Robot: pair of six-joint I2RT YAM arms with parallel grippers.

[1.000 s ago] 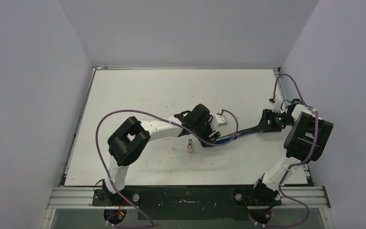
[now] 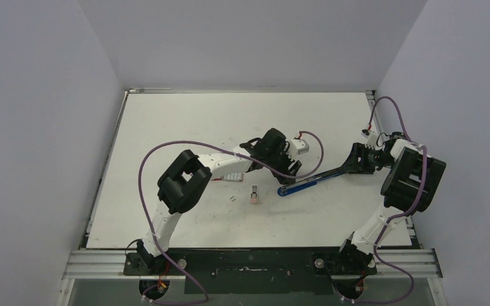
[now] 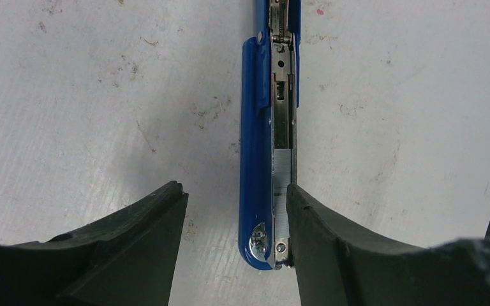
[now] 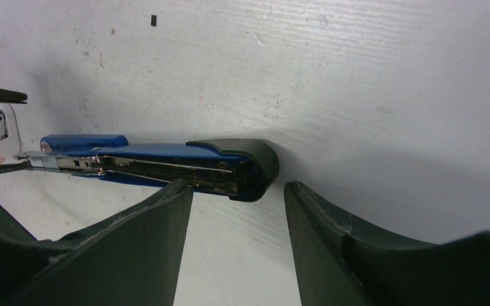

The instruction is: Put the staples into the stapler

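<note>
The blue stapler lies on the table, folded open into a long line. In the left wrist view, a silvery strip of staples sits in the channel toward the stapler's end. My left gripper is part open above that end, nothing held; its right fingertip overlaps the channel's edge in view, and contact cannot be told. At the stapler's other end, my right gripper stands open near the dark cap, with nothing gripped.
A small metal-and-pink tool and a tiny pale piece lie left of the stapler. A box of staples is partly hidden by the left arm. The table front and back left are clear.
My left gripper moved toward the back and slightly right. The stapler and the right arm look unmoved.
</note>
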